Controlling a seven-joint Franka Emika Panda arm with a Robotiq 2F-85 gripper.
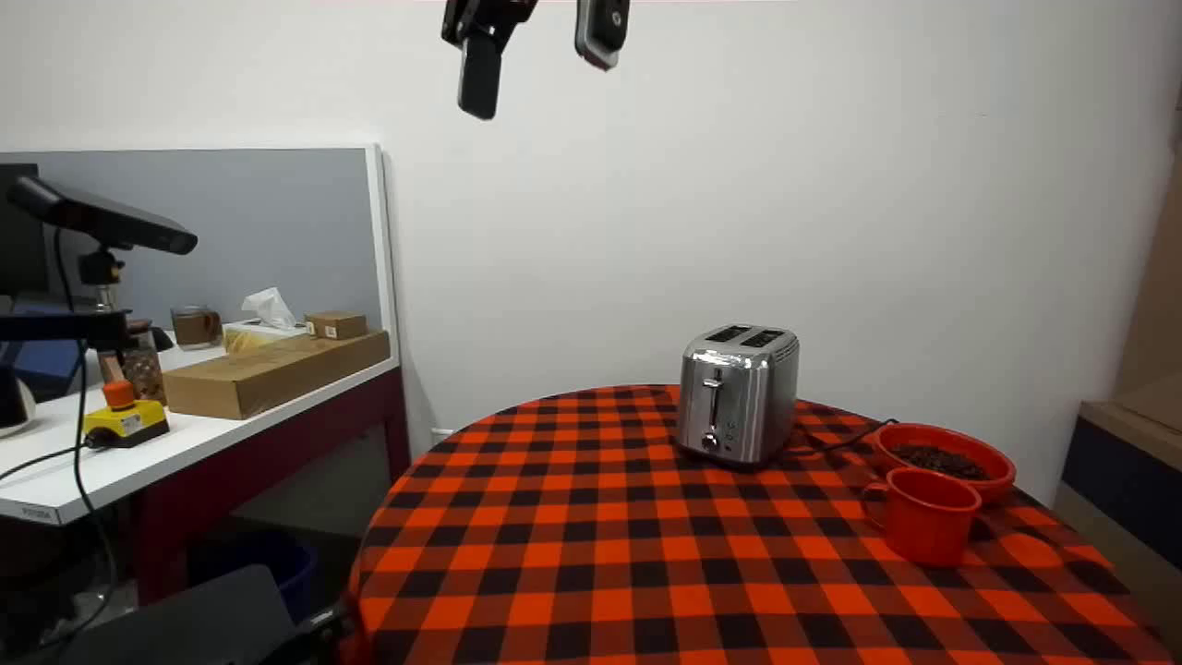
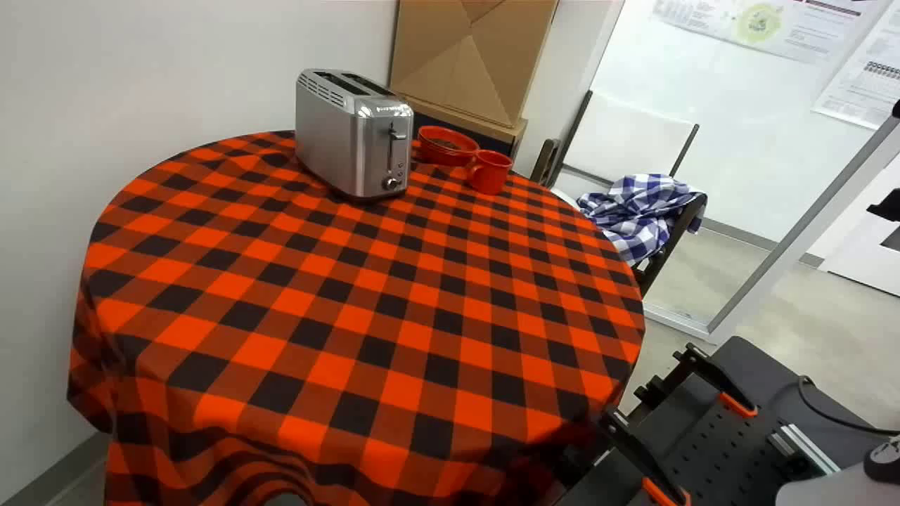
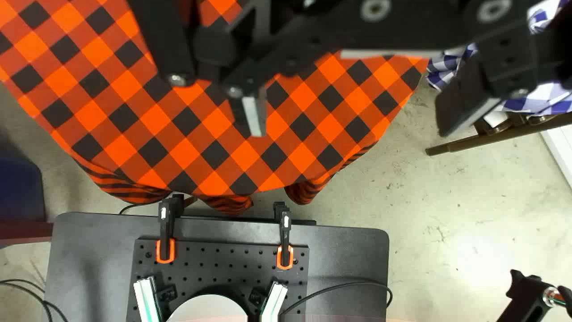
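My gripper (image 1: 540, 87) hangs high at the top edge of exterior view 1, its two fingers well apart and nothing between them. The wrist view shows the same gripper open above the table's front edge and the floor. A silver toaster (image 1: 740, 397) stands at the back of the table, its slots facing up and empty as far as I can see. To its right sits a red mug (image 1: 926, 521), upright, in front of a red bowl (image 1: 948, 439) holding small dark pieces. In exterior view 2 the gripper does not appear.
A red-and-black checked cloth (image 2: 363, 329) covers the round table, clear across its middle and front. The toaster's cord runs toward the bowl. A chair with a blue-checked cloth (image 2: 638, 211) stands off the table's right side. Cardboard boxes (image 1: 277, 368) lie on the white desk.
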